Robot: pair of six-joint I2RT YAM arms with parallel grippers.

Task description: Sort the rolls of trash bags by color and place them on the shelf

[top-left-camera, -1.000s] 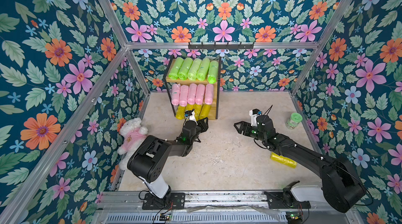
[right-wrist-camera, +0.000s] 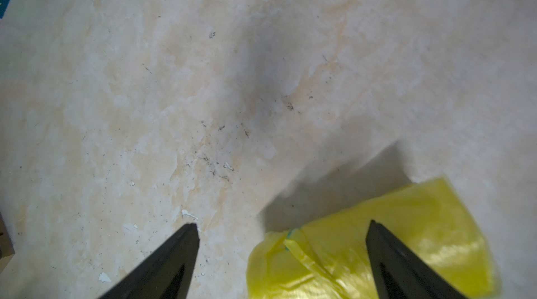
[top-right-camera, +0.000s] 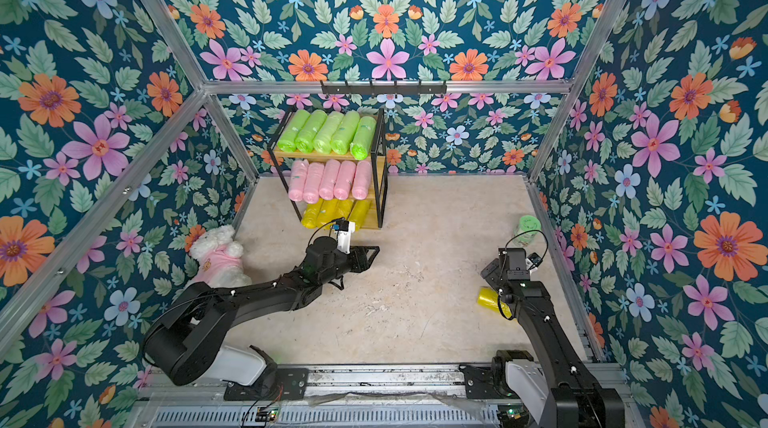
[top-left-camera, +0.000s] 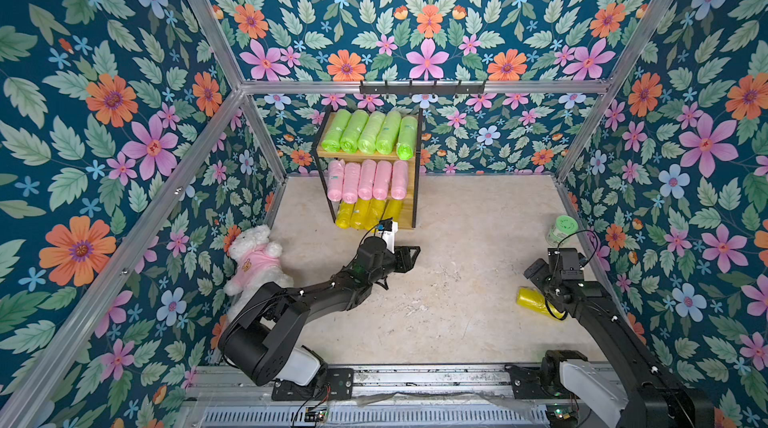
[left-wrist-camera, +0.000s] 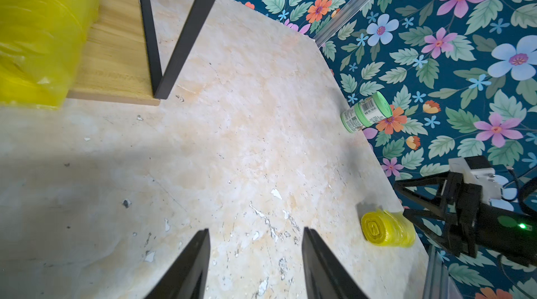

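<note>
A three-level shelf (top-left-camera: 417,187) holds green rolls (top-left-camera: 369,131) on top, pink rolls (top-left-camera: 367,179) in the middle and yellow rolls (top-left-camera: 361,212) at the bottom, several of each. One loose yellow roll (right-wrist-camera: 363,248) lies on the table at the right. My right gripper is open above this roll; in the right wrist view one finger overlaps it, and no grip on it shows. In front of the shelf's lower right corner my left gripper stands with its fingers apart, only bare table between them.
A green-lidded can (top-left-camera: 563,228) stands near the right wall, behind my right gripper. At the left wall sits a white plush toy (top-left-camera: 258,261) in a pink shirt, close to the left arm. The middle of the table (top-left-camera: 464,292) is clear.
My right gripper has swung from mid-table rightward and forward to over the loose yellow roll. My left gripper has shifted right, away from the shelf's bottom yellow rolls. The rolls have stayed put.
</note>
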